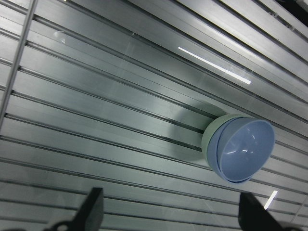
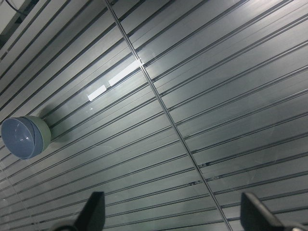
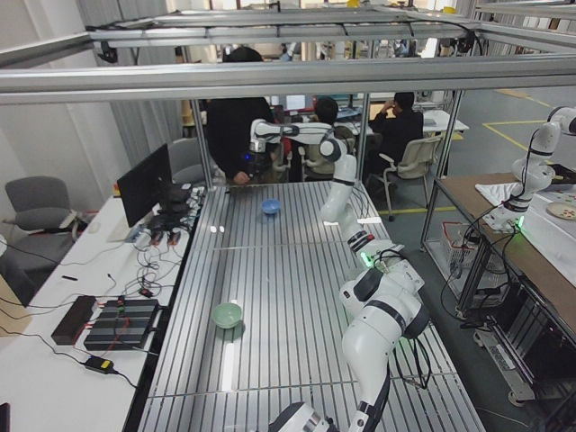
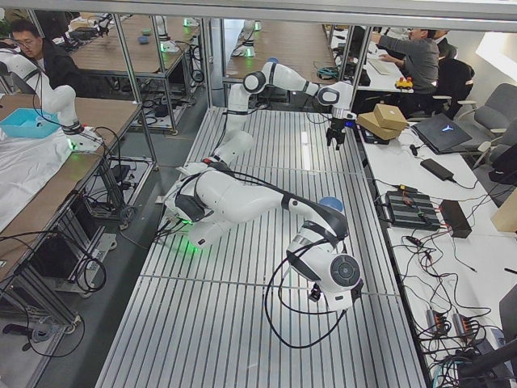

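In the left wrist view, a green bowl (image 1: 210, 134) holds nested blue bowls (image 1: 245, 149) at the right, below my open, empty left gripper. In the right wrist view, the same stack, blue bowl (image 2: 17, 137) and green bowl (image 2: 43, 129), lies at the far left; my right gripper is open and empty above bare table. In the camera left view, a green bowl (image 3: 227, 315) and a blue bowl (image 3: 271, 206) appear apart. In the camera right view, a blue bowl (image 4: 331, 202) is partly hidden behind the near arm.
The slatted metal table (image 4: 218, 339) is mostly clear. An aluminium frame (image 3: 297, 79) surrounds it. A side desk (image 4: 420, 275) carries cables and electronics, and arms with cables take up one long side of the table.
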